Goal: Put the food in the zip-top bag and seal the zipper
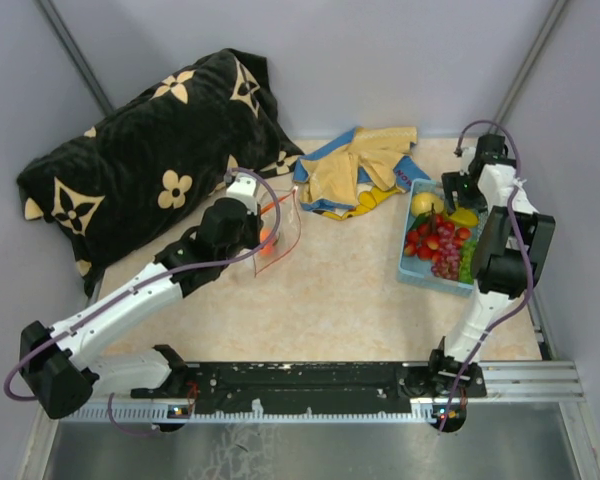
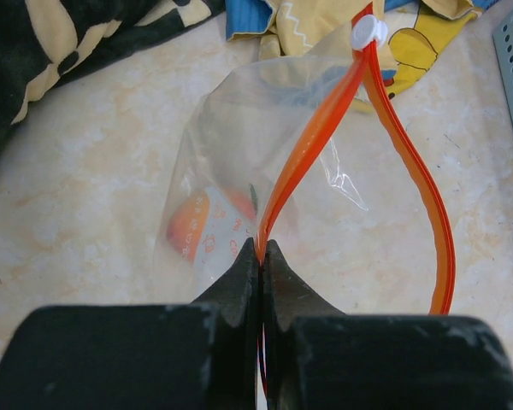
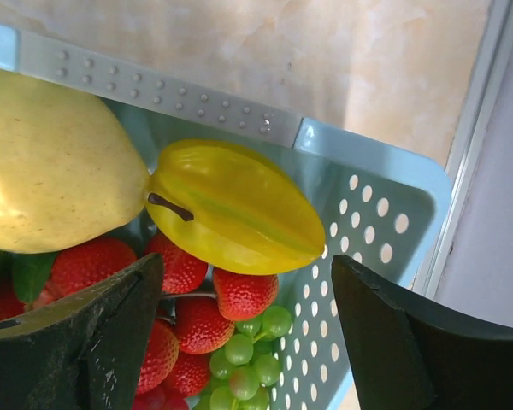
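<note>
The clear zip top bag (image 2: pixel 231 120) stands with its orange-edged mouth spread. My left gripper is shut on its rim, the orange zipper strip running between the fingertips. A white slider (image 2: pixel 368 32) sits at the far corner of the mouth. Inside the bag lies an orange-red food piece (image 2: pixel 188 224), blurred by the plastic. My right gripper is apart-fingered and open over the blue basket (image 3: pixel 372 158), with a yellow star fruit (image 3: pixel 239 205) ahead of and between its fingers, not gripped. Strawberries (image 3: pixel 201 320) and green grapes (image 3: pixel 244 363) lie beneath.
A yellow pear-like fruit (image 3: pixel 47 162) sits beside the star fruit. Red grapes (image 1: pixel 446 265) share the basket. A blue and yellow cloth (image 1: pixel 355 170) and a dark patterned blanket (image 1: pixel 160 160) lie behind. The table's middle (image 1: pixel 330 300) is clear.
</note>
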